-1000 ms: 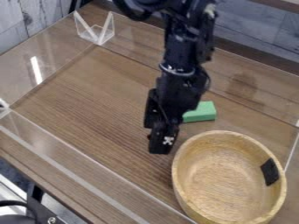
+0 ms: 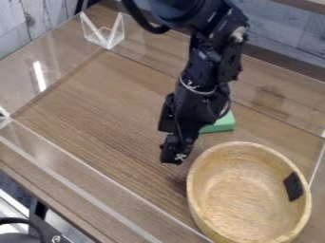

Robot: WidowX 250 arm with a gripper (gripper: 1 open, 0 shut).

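The black robot arm reaches down from the top centre to my gripper point(image 2: 176, 140), which stands open low over the wooden table point(image 2: 89, 114), just left of and above the pale round basket point(image 2: 241, 204). I see nothing held between its fingers. A green block point(image 2: 221, 122) lies behind the gripper on the right, partly hidden by the arm.
A clear plastic holder point(image 2: 105, 28) stands at the back left. The left and middle of the table are clear. The basket takes up the front right, with a black patch on its rim.
The arm and gripper have shifted slightly since a second ago. The basket and green block look unmoved.
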